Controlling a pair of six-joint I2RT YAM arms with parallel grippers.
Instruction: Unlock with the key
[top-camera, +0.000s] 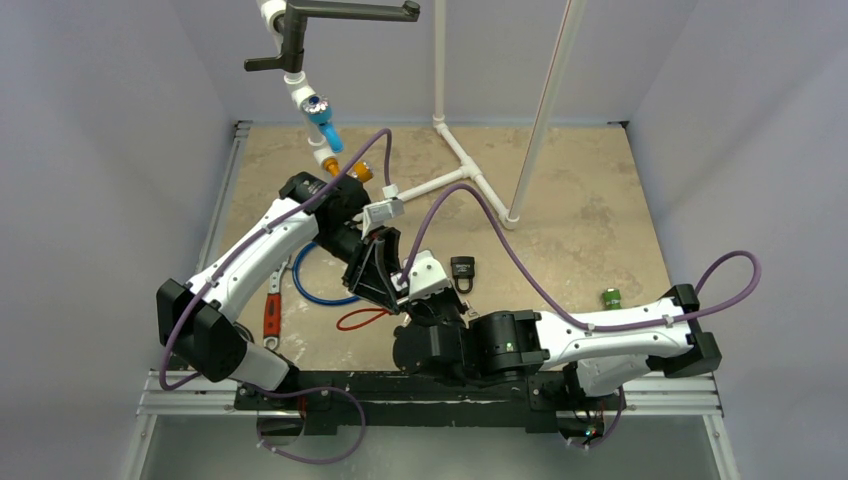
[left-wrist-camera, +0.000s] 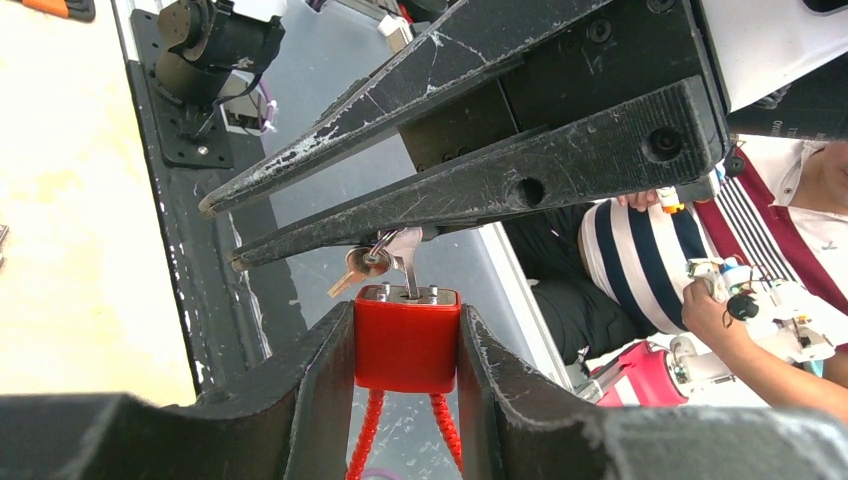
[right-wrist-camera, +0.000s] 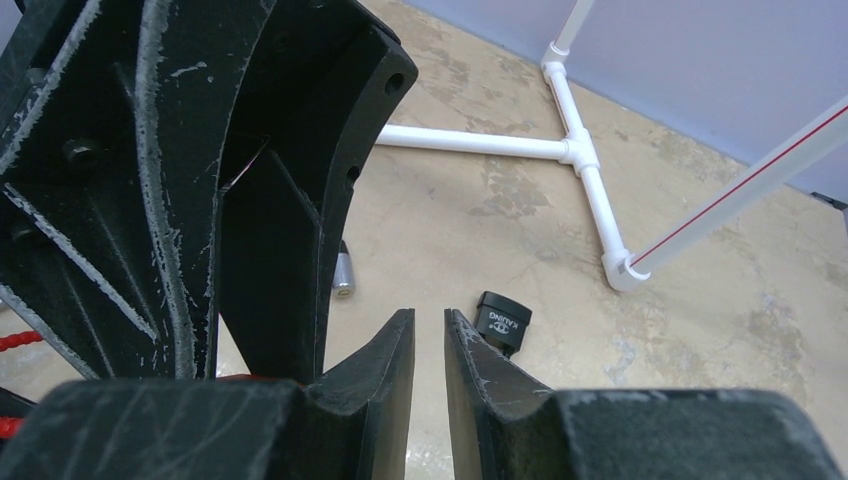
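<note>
A red lock body (left-wrist-camera: 407, 345) with a red beaded cable (left-wrist-camera: 365, 435) is gripped by my left gripper. A silver key (left-wrist-camera: 408, 262) stands in the lock's top face, and a ring with a brass-coloured key (left-wrist-camera: 362, 265) hangs from it. Right above the lock, my right gripper has its fingers apart, with nothing seen between them. Its lower finger (left-wrist-camera: 370, 215) covers part of the key's head; whether they touch I cannot tell. In the right wrist view the gap of the right gripper is empty, and the left gripper fills the left side.
A black padlock (right-wrist-camera: 503, 318) lies on the board beyond the grippers. White pipes (top-camera: 465, 175) stand at the back. At the left lie a red-handled wrench (top-camera: 272, 315) and a blue cable (top-camera: 310, 290); a green piece (top-camera: 611, 298) is at the right. The board's right side is mostly clear.
</note>
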